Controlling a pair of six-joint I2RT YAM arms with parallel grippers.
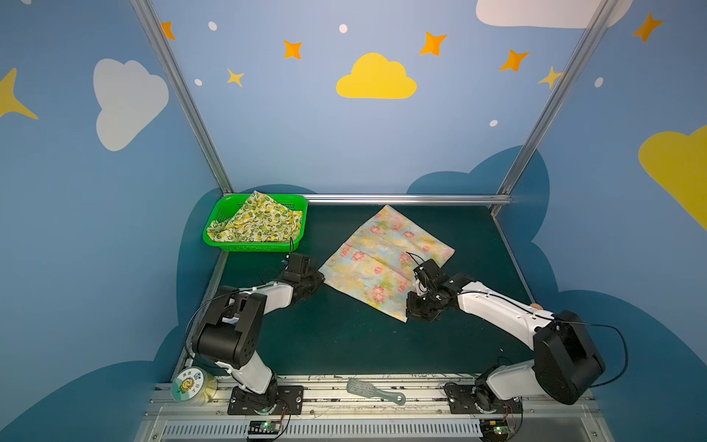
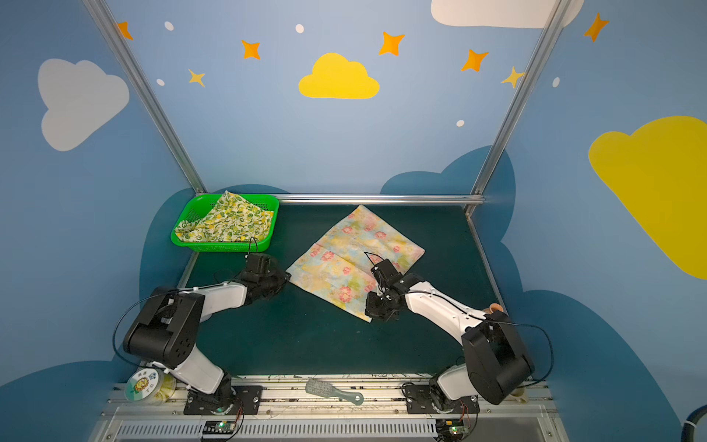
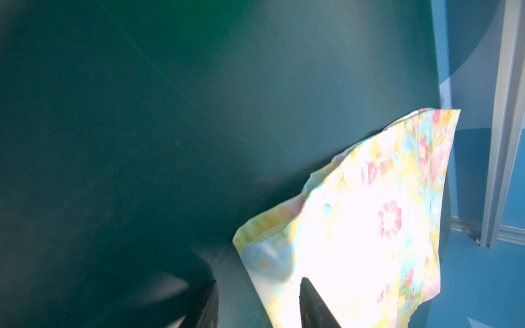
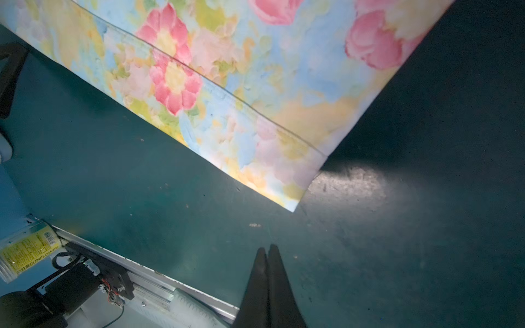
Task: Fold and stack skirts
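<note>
A pastel skirt with pink flowers (image 1: 383, 254) lies flat on the dark green table, turned so its corners point front and back. At its left corner is my left gripper, its fingers apart; the edge of the cloth (image 3: 265, 257) shows just beyond and partly between the tips, with no grip on it visible. My right gripper is shut beside the cloth's front corner (image 4: 289, 199), and nothing shows between its fingers. A patterned yellow-green cloth (image 1: 257, 221) rests in the green basket (image 1: 254, 246) at the back left.
Below the table's front edge, a grey brush (image 1: 375, 392) lies on the white rail. A round tub (image 1: 193, 385) stands at the front left. Bare table extends in front of the skirt and to its right.
</note>
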